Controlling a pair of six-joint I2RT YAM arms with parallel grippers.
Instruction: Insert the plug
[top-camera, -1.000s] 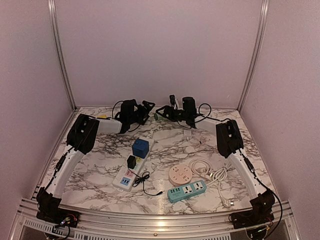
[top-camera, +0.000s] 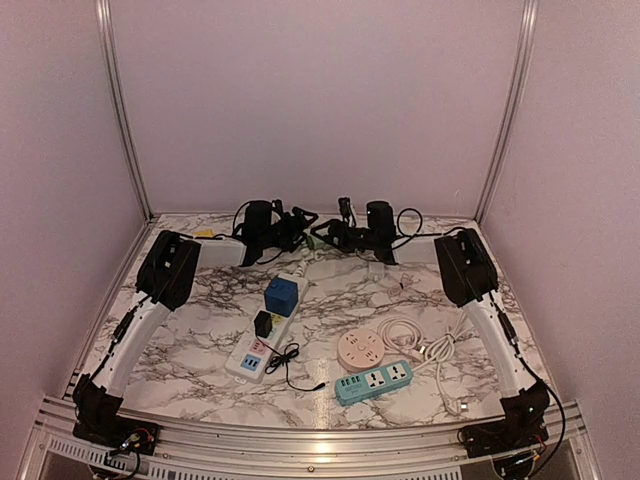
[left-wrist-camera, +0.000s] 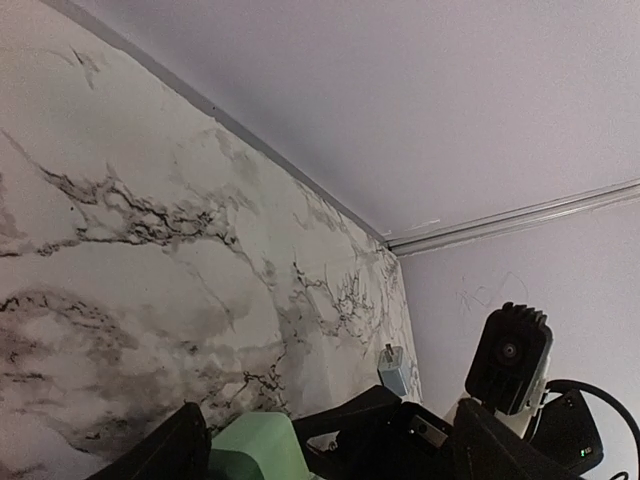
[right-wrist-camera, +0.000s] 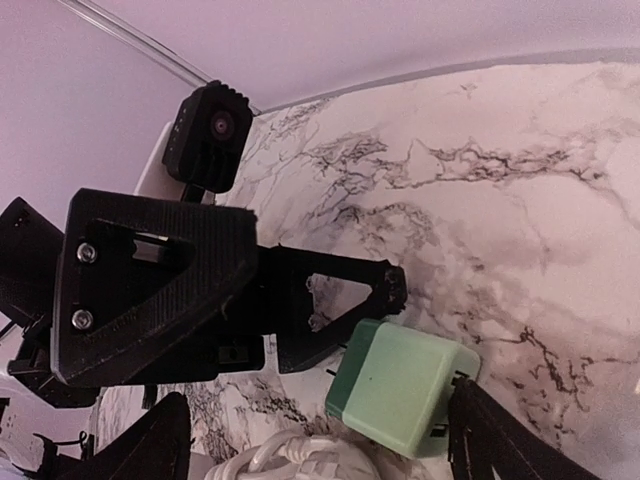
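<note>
At the back of the table, a pale green plug (right-wrist-camera: 405, 385) lies between my two arms' gripper ends. My right gripper stands open around it, with the plug much nearer the right-hand finger (right-wrist-camera: 490, 440) in the right wrist view; whether they touch cannot be told. My left gripper (top-camera: 303, 222) is also open, one of its fingers (right-wrist-camera: 390, 288) close behind the plug. In the left wrist view the plug (left-wrist-camera: 265, 445) shows beside the left-hand finger (left-wrist-camera: 170, 450). A white power strip (top-camera: 252, 352) lies left of centre, bearing a blue block (top-camera: 281, 296) and a black adapter (top-camera: 263, 324).
A teal power strip (top-camera: 373, 382), a round pink socket (top-camera: 361, 349) and coiled white cable (top-camera: 440, 350) lie front right. The black adapter's cord (top-camera: 283, 360) runs onto the marble. A small grey plug (left-wrist-camera: 394, 370) stands farther back. Behind both grippers rises the wall.
Both grippers have stayed at the back, shifting slightly. Since about a second ago both have come a little lower in the top view, and the right arm has moved slightly rightward.
</note>
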